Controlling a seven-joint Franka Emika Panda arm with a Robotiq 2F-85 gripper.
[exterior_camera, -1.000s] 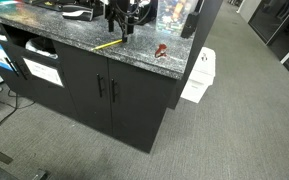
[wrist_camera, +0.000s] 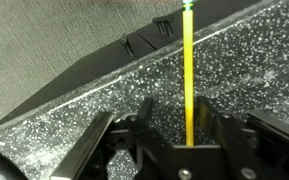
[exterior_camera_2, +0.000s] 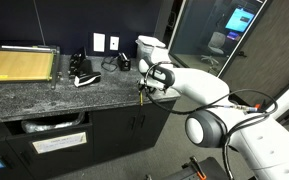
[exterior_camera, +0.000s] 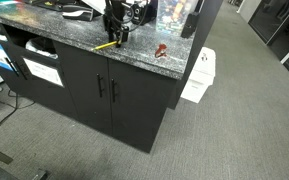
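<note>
A thin yellow stick, apparently a pencil (wrist_camera: 189,75), runs lengthwise through the wrist view and reaches back between the fingers. Its far end is greenish. From outside, the yellow pencil (exterior_camera: 106,46) shows near the front edge of the speckled dark counter (exterior_camera: 74,33). Over its inner end is my gripper (exterior_camera: 120,38), low at the counter surface. The gripper is partly open, its two fingers apart on either side of the pencil, with a visible gap at the left finger. Whether either finger touches the pencil cannot be made out.
A red object (exterior_camera: 161,50) lies on the counter right of the gripper, with a clear bin of colourful items (exterior_camera: 174,15) behind it. A wooden tray (exterior_camera_2: 19,65) and black devices (exterior_camera_2: 84,70) stand farther left. The counter's front edge is close.
The gripper has come down a little onto the inner end of the pencil. The pencil and the other things on the counter appear unmoved.
</note>
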